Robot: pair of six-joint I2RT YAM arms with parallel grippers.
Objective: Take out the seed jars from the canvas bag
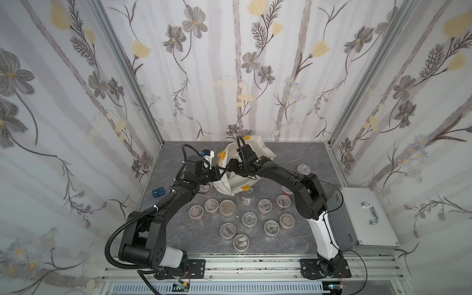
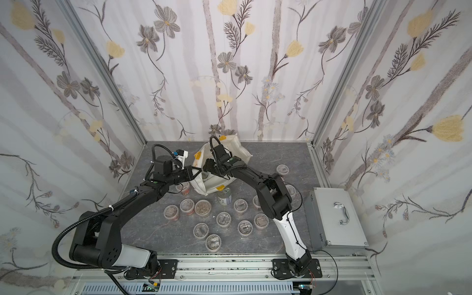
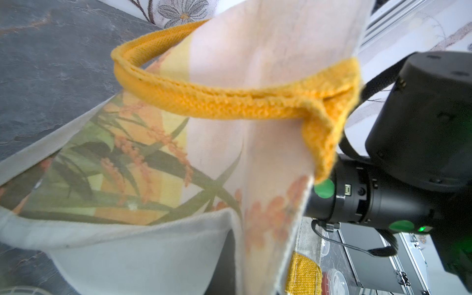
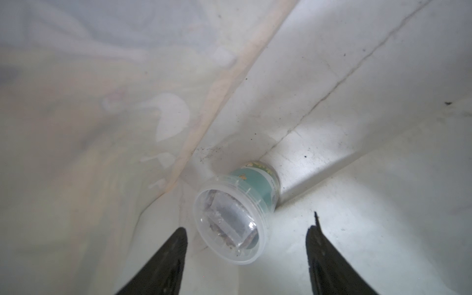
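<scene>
The canvas bag (image 1: pixel 258 146) stands open at the back middle; its printed fabric and yellow handle (image 3: pixel 221 103) fill much of the left wrist view. My left gripper (image 1: pixel 221 172) is shut on the bag's edge at its left. Inside the bag, a seed jar (image 4: pixel 231 221) with a clear lid and teal label sits against the pale lining. My right gripper reaches into the bag with its fingers apart on either side below that jar, nothing held between them.
Several jars (image 1: pixel 249 219) stand on the grey table in front of the bag and to its right. A metal case (image 1: pixel 366 221) is at the right, a small blue item (image 1: pixel 158 191) at the left.
</scene>
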